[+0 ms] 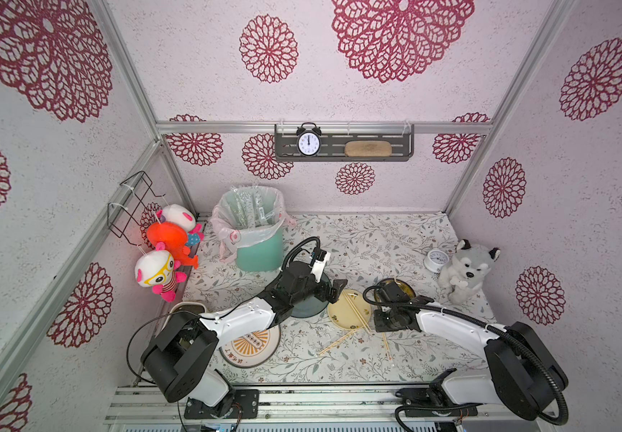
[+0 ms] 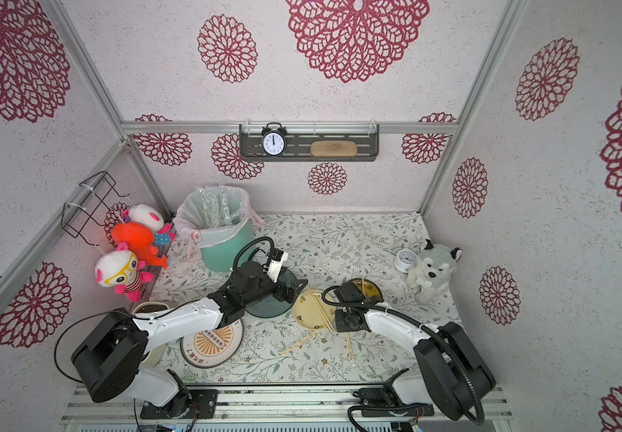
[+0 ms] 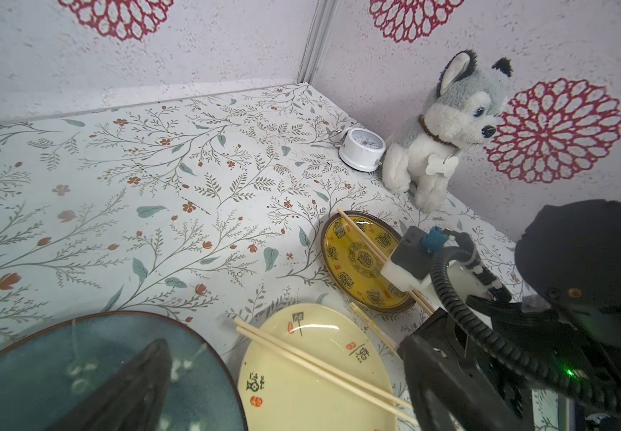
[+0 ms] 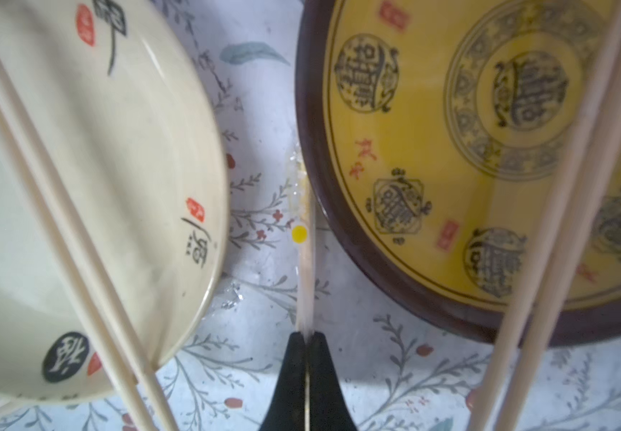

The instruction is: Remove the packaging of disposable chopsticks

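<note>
A pair of chopsticks in clear film with a yellow dot (image 4: 306, 276) lies on the cloth between the cream plate (image 4: 202, 136) and the yellow plate (image 4: 353, 265). Over it my right gripper is shut, its fingertips meeting at the wrapper's line; whether film is pinched there, I cannot tell. The front part of this pair (image 1: 387, 349) sticks out below the right gripper. Bare chopsticks rest across the cream plate (image 3: 324, 370) and the yellow one (image 3: 360, 233). My left gripper (image 1: 338, 290) stands open and empty, beside the cream plate.
Clear wrappers (image 1: 252, 205) fill the lined green bin (image 1: 260, 253) at back left. Loose chopsticks (image 1: 336, 342) lie in front of the cream plate. A blue plate (image 3: 109, 337) sits under the left arm, a patterned plate (image 1: 253, 349) nearer. The back middle is clear.
</note>
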